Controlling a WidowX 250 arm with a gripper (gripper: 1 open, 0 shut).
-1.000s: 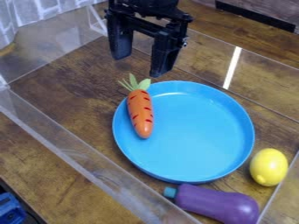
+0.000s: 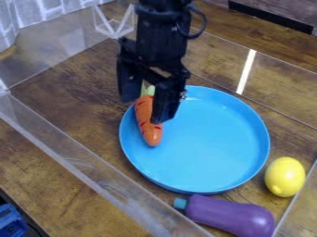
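My black gripper (image 2: 152,91) hangs open over the carrot, its two fingers low and apart around the carrot's upper end. The orange carrot (image 2: 151,128) with dark marks lies on the left part of the blue plate (image 2: 209,148). Its green top is mostly hidden behind the gripper.
A yellow lemon-like object (image 2: 284,178) sits right of the plate, and a purple eggplant (image 2: 229,217) lies below it. A blue object (image 2: 9,223) is at the bottom-left edge, beside a clear plastic wall. Bare wood is left of the plate.
The gripper has come down from above the plate to around the carrot's top, covering most of its leaves. The carrot and plate look unmoved.
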